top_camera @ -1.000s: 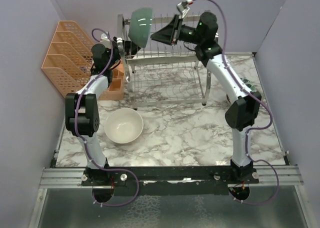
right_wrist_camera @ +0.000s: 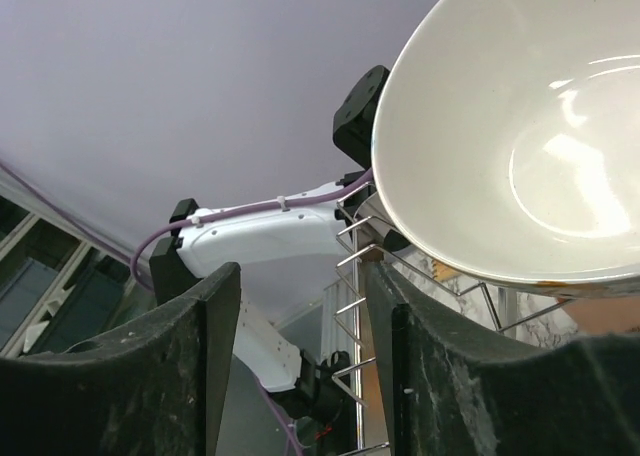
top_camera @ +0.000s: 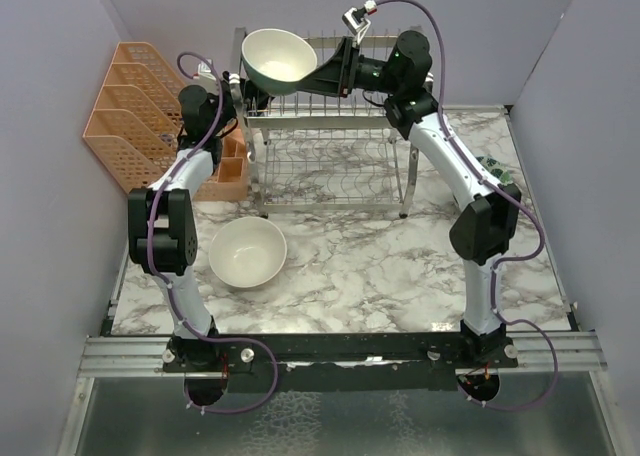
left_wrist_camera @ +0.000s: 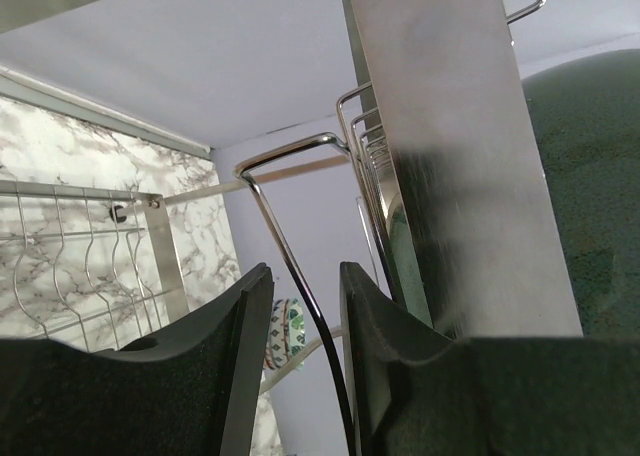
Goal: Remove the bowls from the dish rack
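Note:
A bowl with green outside and white inside (top_camera: 280,58) rests tilted on the upper left of the metal dish rack (top_camera: 330,122); in the right wrist view its white interior (right_wrist_camera: 510,126) fills the upper right. My right gripper stands part open just beside that bowl's rim, nothing visible between its fingers. My left gripper is at the rack's left end, part open around a wire, beside a steel bar; a dark green curved surface (left_wrist_camera: 590,176) shows behind the bar. A white bowl (top_camera: 248,251) sits on the counter at the front left.
An orange slotted organizer (top_camera: 130,96) stands at the back left. A green patterned item (top_camera: 495,171) is partly hidden by the right arm. The marble counter's front middle (top_camera: 380,266) is clear. Walls bound both sides and the back.
The green bowl has tipped from on edge to a flatter tilt, white inside now facing up. The right arm has shifted slightly; the left moved a little to the left.

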